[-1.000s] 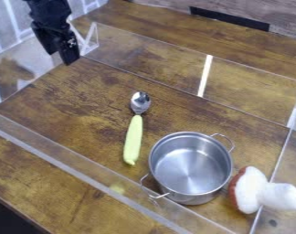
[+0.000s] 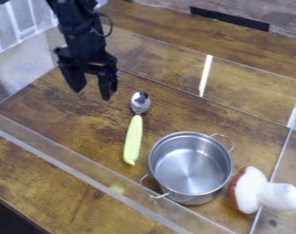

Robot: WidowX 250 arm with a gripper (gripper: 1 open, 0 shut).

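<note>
My gripper (image 2: 89, 84), dark, hangs from the upper left over the wooden table, its two fingers apart with nothing seen between them. To its right and a little lower lies a spoon (image 2: 134, 131) with a metal head and a pale yellow-green handle, pointing toward the front. A steel pot (image 2: 187, 167) with two wire handles stands at the lower right.
A white and red soft object (image 2: 268, 194) sits right of the pot. A white streak of glare shows on the clear panel at upper right. Clear side panels border the table area. The middle left of the tabletop is bare.
My gripper has moved right and down from the far upper left, closer to the spoon. The spoon, pot and soft object have stayed still.
</note>
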